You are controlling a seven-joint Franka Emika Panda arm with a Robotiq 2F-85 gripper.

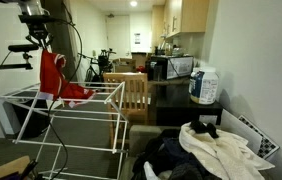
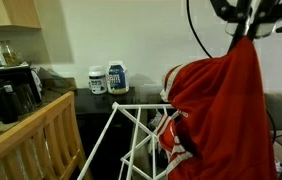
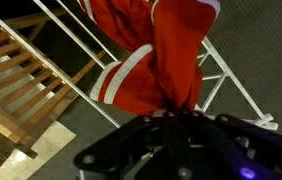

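Observation:
A red garment with white stripes (image 2: 216, 110) hangs from my gripper (image 1: 47, 47), which is shut on its upper end. In exterior view 1 the red cloth (image 1: 51, 75) drops from the gripper to the white drying rack (image 1: 76, 112), and part of it lies across the top bars toward the right. Seen from the wrist, the red cloth (image 3: 171, 60) spreads out below the gripper over the white bars; the fingertips are hard to make out in the dark there.
A wooden chair (image 1: 133, 95) stands behind the rack. Dark clothes (image 1: 166, 158) and a cream cloth (image 1: 224, 155) are piled at the right front. White tubs (image 1: 204, 86) stand on the dark counter. A loose black cable hangs beside the rack.

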